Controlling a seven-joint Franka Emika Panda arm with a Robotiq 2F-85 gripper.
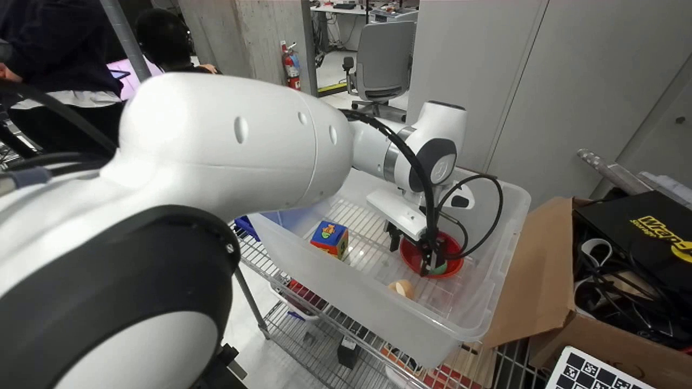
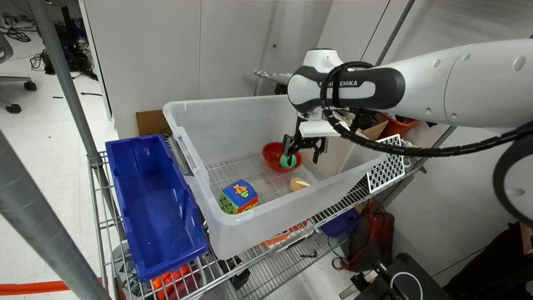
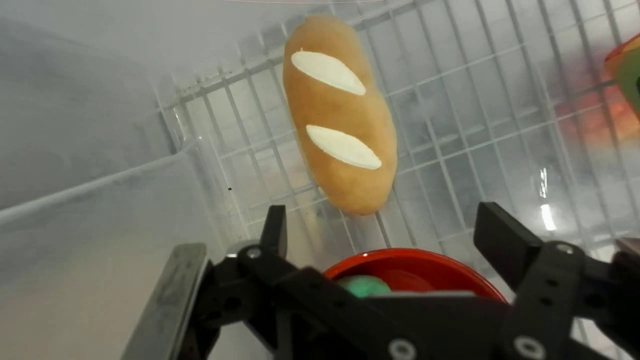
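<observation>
My gripper is open, low inside the clear bin and over the red bowl. A green ball lies in that bowl, close to one finger; whether they touch I cannot tell. In the wrist view nothing shows between the spread fingertips, and the gripper body hides much of the bowl and the ball. A tan bread roll with white slashes rests on the bin floor beside the bowl. Farther off in the bin sits a colourful cube with a fish picture.
Clear plastic walls of the bin surround these things; one runs close to the gripper in the wrist view. An empty blue tray stands beside it on the wire shelf. A cardboard box with cables adjoins the opposite side.
</observation>
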